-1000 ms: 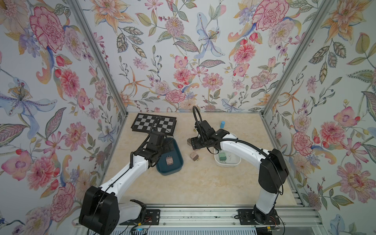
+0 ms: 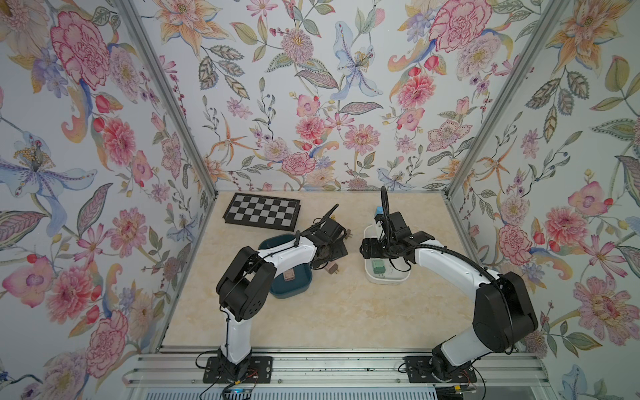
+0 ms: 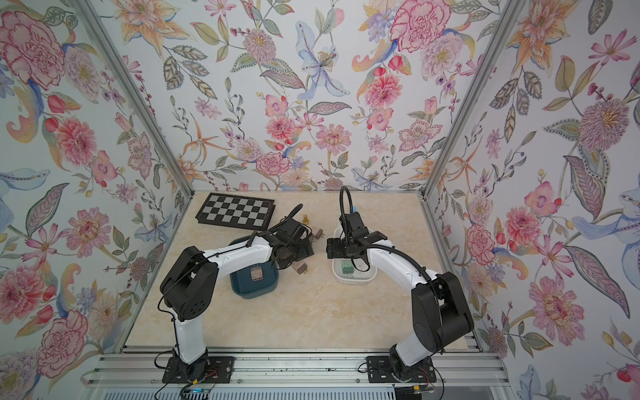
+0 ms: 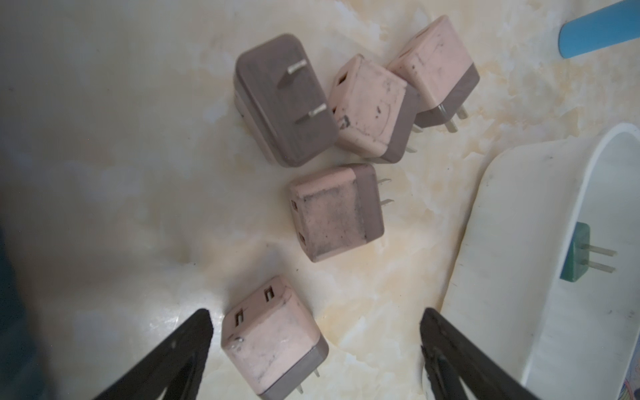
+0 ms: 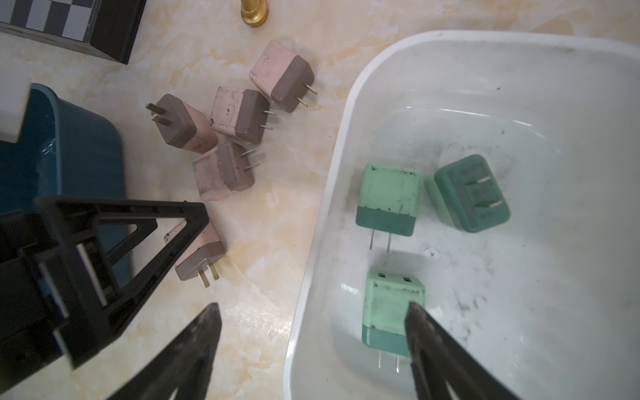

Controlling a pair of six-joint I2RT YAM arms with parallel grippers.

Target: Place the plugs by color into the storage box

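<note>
Several pink plugs with brown ends, one upright and the others lying, rest on the table between a blue bin [image 5: 90, 153] and a white box [image 5: 353, 100]. My open left gripper hangs over them, one plug [image 4: 270, 333] between and below its fingers. The white box holds several green plugs [image 5: 390, 196]. My open right gripper is over that box's left wall, a green plug near its right finger. A pink plug [image 2: 288, 273] lies in the blue bin.
A checkered board [image 2: 261, 210] lies at the back left. A gold piece [image 5: 254, 14] and a blue cylinder [image 4: 593, 30] stand behind the plugs. The front of the table [image 2: 340, 320] is clear.
My left gripper has swung right from over the blue bin to the loose plugs. My right gripper has moved right, from above the plugs to the white box.
</note>
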